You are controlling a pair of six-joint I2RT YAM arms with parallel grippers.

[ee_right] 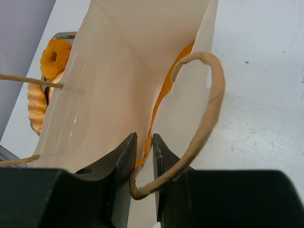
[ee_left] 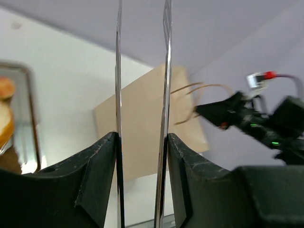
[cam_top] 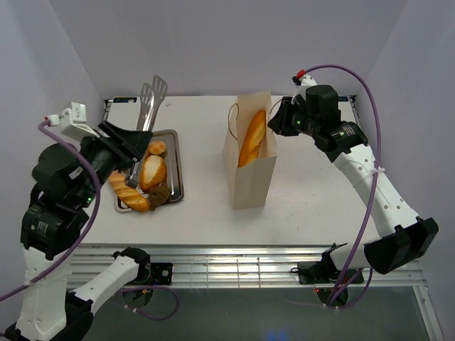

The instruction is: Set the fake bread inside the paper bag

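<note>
The paper bag stands upright in the middle of the table, its mouth open. A long orange-brown fake loaf rests inside it. My left gripper is shut on metal tongs, whose two arms stand apart with nothing between them. In the top view the tongs hang over the tray. At the bag's right rim, my right gripper is shut on the bag's wall, beside a twisted paper handle. In the tray lie a striped loaf, a round loaf and a dark-brown piece.
A metal tray sits at the table's left, partly hidden by the left arm and tongs. A ring-shaped bread shows past the bag. Bare tabletop separates tray from bag, and the table's right side is clear.
</note>
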